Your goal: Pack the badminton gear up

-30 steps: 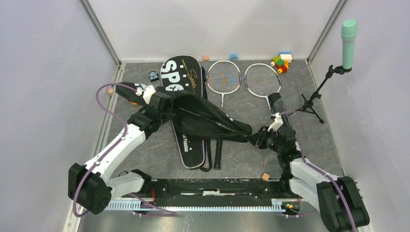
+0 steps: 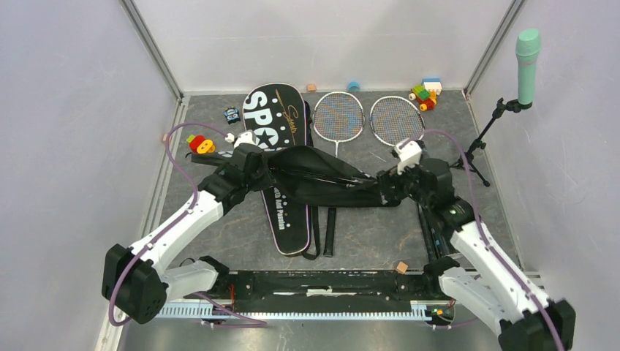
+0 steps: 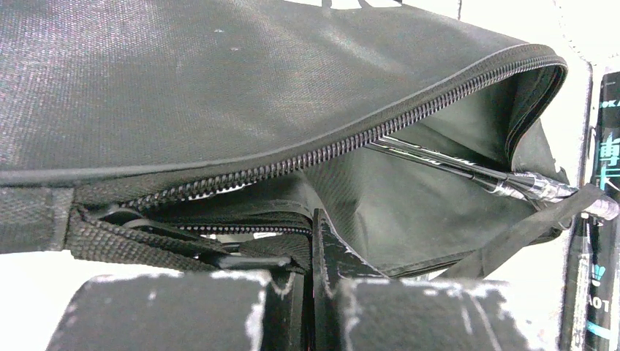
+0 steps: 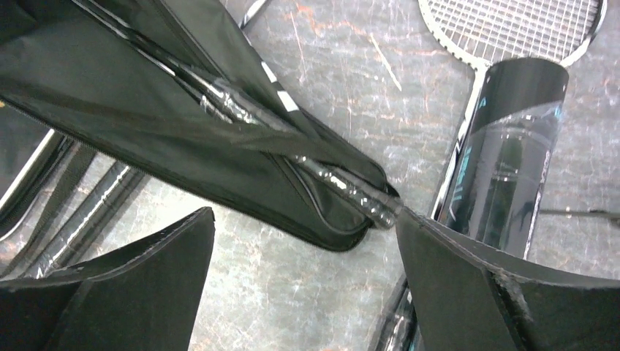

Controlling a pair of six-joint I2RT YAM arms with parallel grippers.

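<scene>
A black fabric racket bag [image 2: 314, 186] stretches between my arms, with its zipped mouth unzipped. My left gripper is shut on the bag's edge beside the zipper. Inside lies a racket with its wrapped handle [image 4: 347, 191] poking slightly out of the open end. My right gripper is open above that end, nothing gripped, its fingers apart on either side. Two rackets lie flat behind, one with a white-rimmed head [image 2: 338, 115], the other [image 2: 397, 121] to its right. A dark shuttlecock tube [image 4: 504, 168] lies right of the bag end.
Under the held bag, a black lettered racket case [image 2: 274, 121] lies on the grey floor. Toy blocks [image 2: 425, 95] sit at the back right, a small tripod [image 2: 479, 146] at the right. Free floor shows at the front [image 2: 365, 241].
My right gripper has left the bag's end, moving up and slightly back and to the right, and its fingers are now apart. The left gripper stays on the bag, a bit lower; the bag lies more level.
</scene>
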